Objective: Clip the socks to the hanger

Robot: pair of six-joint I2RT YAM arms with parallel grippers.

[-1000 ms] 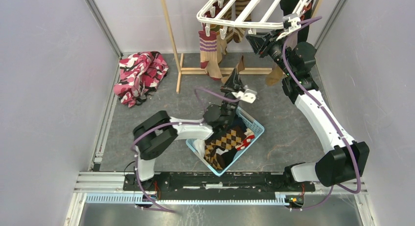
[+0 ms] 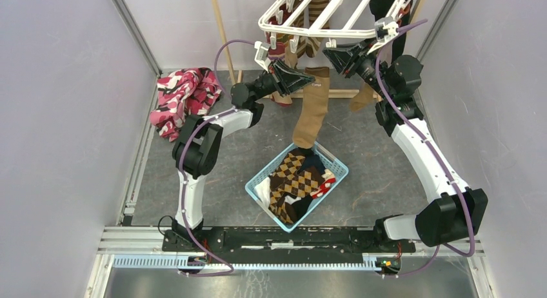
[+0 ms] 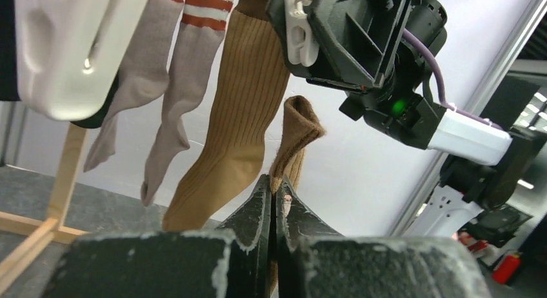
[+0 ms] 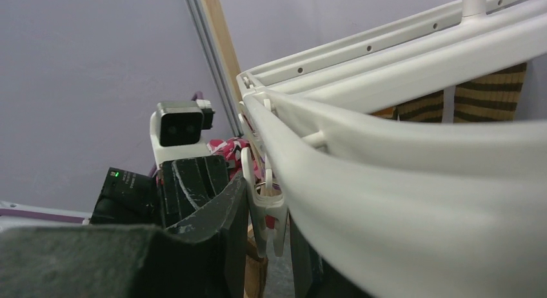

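A tan sock point(image 2: 311, 114) hangs full length from my left gripper point(image 2: 312, 80), which is shut on its cuff edge. In the left wrist view the cuff point(image 3: 294, 131) stands folded up above the fingertips of my left gripper. Up at the hanger's front bar point(image 2: 351, 33), my right gripper point(image 2: 327, 51) is shut on a white clip point(image 4: 263, 211). That clip hangs below the bar, and no sock shows in its mouth. The sock's cuff is below and to the left of the clip, apart from it.
Other socks, including a ribbed brown one point(image 3: 242, 95), hang from the hanger. Below, a blue basket point(image 2: 338, 169) holds several socks. A pink camouflage cloth point(image 2: 184, 101) lies at left. Wooden stand legs point(image 2: 335, 93) cross the floor behind.
My left gripper rose from over the basket toward the hanger, carrying the tan sock, which now hangs down. The right arm stayed nearly still at the clip.
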